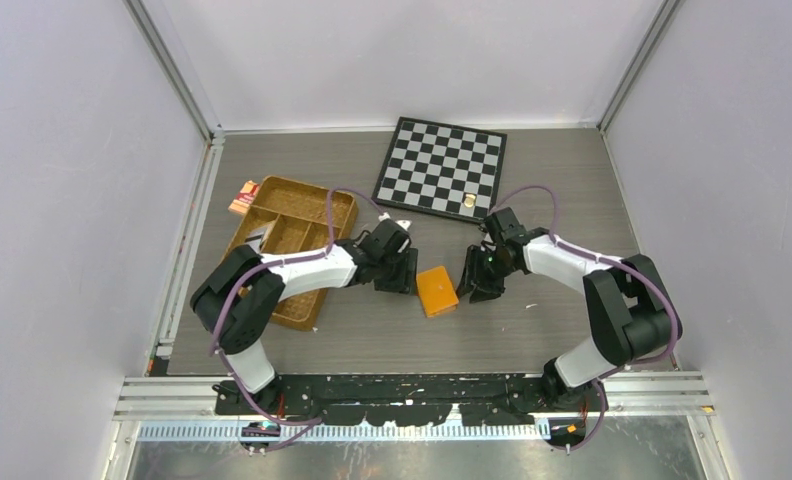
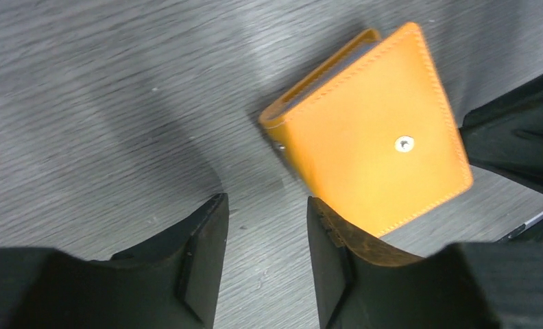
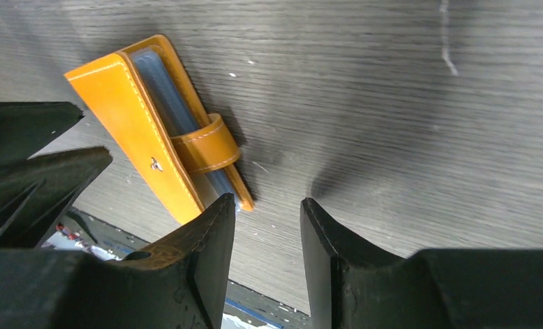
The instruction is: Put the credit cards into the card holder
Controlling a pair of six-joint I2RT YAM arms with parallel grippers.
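Note:
On the table between my two grippers lies an orange card holder (image 1: 436,291), its snap button facing up in the left wrist view. Its open side, with a strap (image 3: 209,146) across it and clear plastic sleeves (image 3: 163,90) inside, shows in the right wrist view. Just left of the holder is my left gripper, its fingers apart and only bare table between them. My right gripper stands open and empty on the holder's right. Loose credit cards cannot be made out for certain.
At the left a brown woven tray (image 1: 306,198) with compartments holds a pale item (image 1: 259,237). A checkered board (image 1: 442,167) lies at the back. Bare table stretches in front of the holder and to its right.

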